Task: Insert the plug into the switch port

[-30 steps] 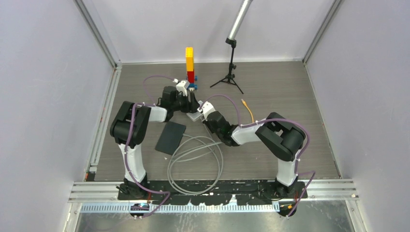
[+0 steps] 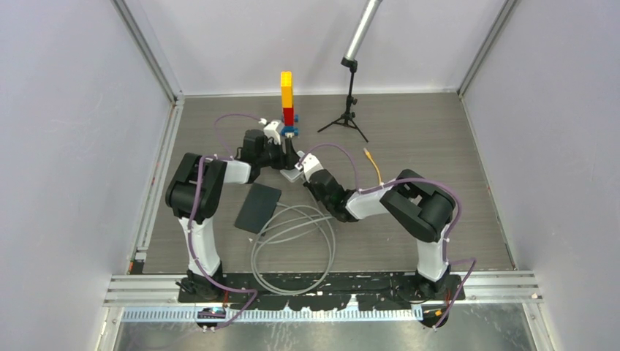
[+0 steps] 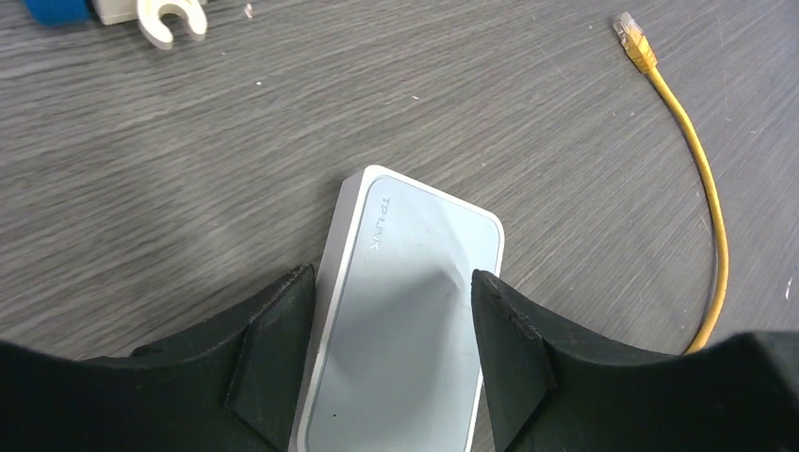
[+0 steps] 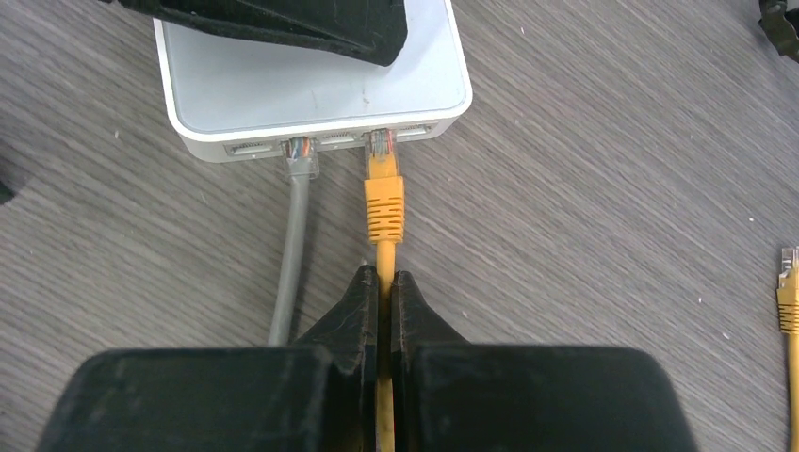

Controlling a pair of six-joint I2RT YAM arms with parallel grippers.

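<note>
The white switch (image 3: 396,320) rests on the floor, held from its sides by my left gripper. In the right wrist view its port edge (image 4: 336,139) faces me, with a grey cable's plug (image 4: 300,155) in one port. The yellow cable's plug (image 4: 383,198) is lined up at a neighbouring port, its clear tip at or inside the opening; how deep I cannot tell. My right gripper is shut on that yellow cable, just behind the boot.
A loose yellow plug (image 3: 636,42) lies to the right. A coloured brick tower (image 2: 286,91) and a tripod lamp (image 2: 343,117) stand behind. A dark pad (image 2: 256,208) and coiled grey cable (image 2: 256,256) lie in front.
My right arm has shifted very slightly, along with a slight shift of the grey coil. The left arm has also shifted very slightly, to the left.
</note>
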